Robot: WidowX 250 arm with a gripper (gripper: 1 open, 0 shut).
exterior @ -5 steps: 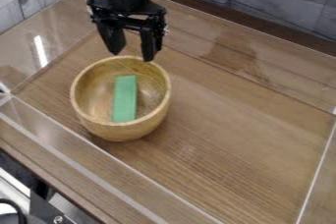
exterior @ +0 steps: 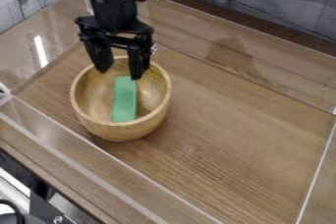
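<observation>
A black robot arm reaches down from the top centre-left, its gripper [exterior: 114,53] open above the back rim of a tan round bowl [exterior: 157,88]. Inside the bowl lies a green elongated object [exterior: 125,100], lengthwise front to back. The fingers hang apart over the back part of the bowl, clear of the green object as far as this view shows.
The wooden table [exterior: 243,130] is clear across the right side and around the front of the bowl. A light wall or edge runs along the upper left, with a dark area at the lower left beyond the table's edge.
The gripper has moved left and forward, lower in the picture, from behind the bowl's right part to over its back. The bowl and green object look unmoved.
</observation>
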